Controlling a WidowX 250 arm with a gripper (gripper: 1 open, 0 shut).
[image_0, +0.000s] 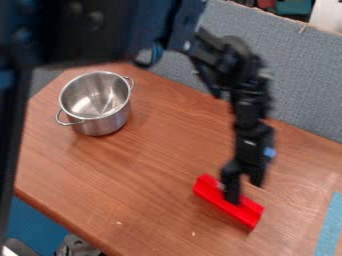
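Observation:
A bright red elongated block (229, 207) lies diagonally on the wooden table (134, 180) at the lower right. My black gripper (243, 180) is lowered just over the block's upper part, its fingers blurred; the detail of its opening is hard to see, but it appears open around or above the block. Whether it touches the block cannot be told.
A steel pot (95, 103) with two handles stands at the upper left. A blue tape strip (327, 225) runs along the right edge. A grey backdrop (294, 90) borders the back. The middle of the table is clear.

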